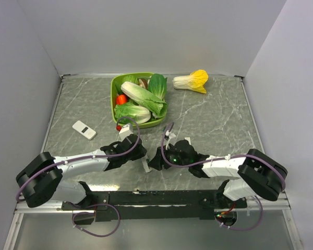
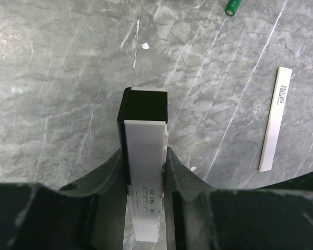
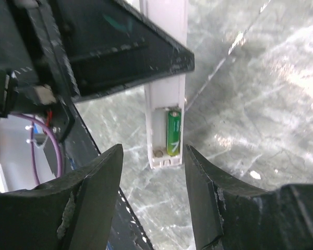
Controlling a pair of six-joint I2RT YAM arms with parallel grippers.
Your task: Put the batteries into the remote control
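Observation:
A white remote (image 3: 166, 96) is held by my left gripper, shut on it from both sides. Its battery compartment shows in the right wrist view. One green battery (image 3: 173, 133) lies in the right-hand slot there, while the slot beside it looks empty. Just to the right of the remote, my right gripper (image 1: 157, 161) stands open; in its wrist view the fingers (image 3: 108, 174) are spread below the compartment end, with nothing gripped. Another green battery (image 2: 232, 7) lies on the table at the top of the left wrist view. The white battery cover (image 2: 275, 120) lies apart on the right.
A second white remote (image 1: 84, 130) lies on the left of the table. At the back a green basket (image 1: 115, 112) holds vegetables, with a yellow-leaved cabbage (image 1: 191, 81) to its right. The table's right side is otherwise clear.

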